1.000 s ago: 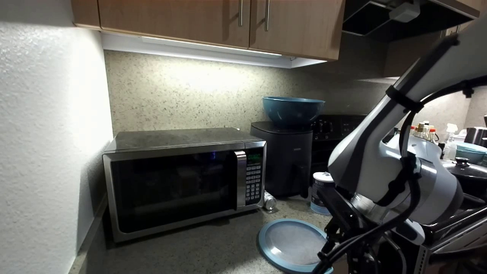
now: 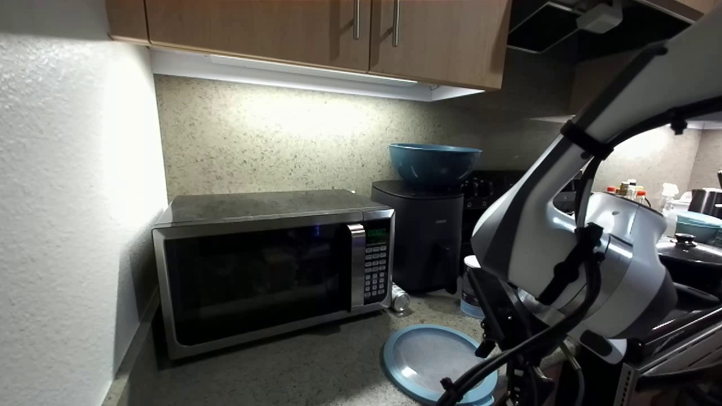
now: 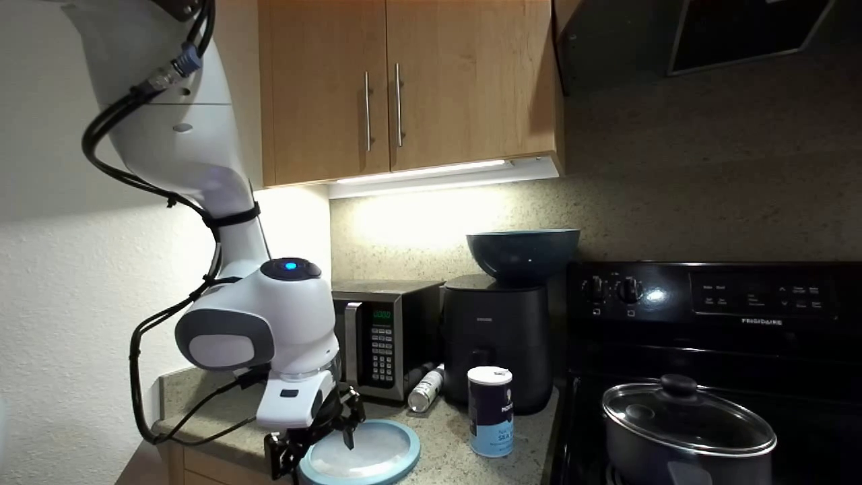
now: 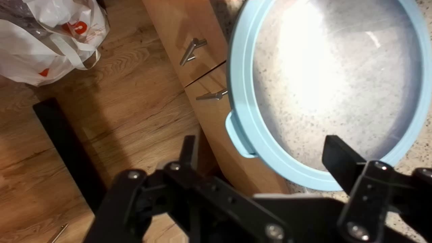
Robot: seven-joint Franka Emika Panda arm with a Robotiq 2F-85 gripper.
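A round lid with a light blue rim (image 4: 243, 81) and a clear middle lies flat on the counter. Its small tab (image 4: 239, 135) points out past the counter's front edge in the wrist view. My gripper is open, with nothing held. One black fingertip (image 4: 342, 162) overlaps the near rim in the wrist view, while the other finger (image 4: 188, 152) appears over the floor and drawer side. From the second exterior view, the gripper (image 3: 319, 444) hangs at the front left of the lid (image 3: 412, 443); whether it touches the lid I cannot tell.
Behind the lid stand a microwave (image 2: 271, 284), a black air fryer (image 3: 497, 347) with a blue bowl (image 3: 523, 250) on top, a salt canister (image 3: 490, 412) and a can lying down (image 3: 426, 391). The stove with a lidded pot (image 3: 687, 436) is at the right.
In the first exterior view, the arm and gripper have shifted left, further over the lid. The canister is now more hidden by the arm. The lid looks unmoved.
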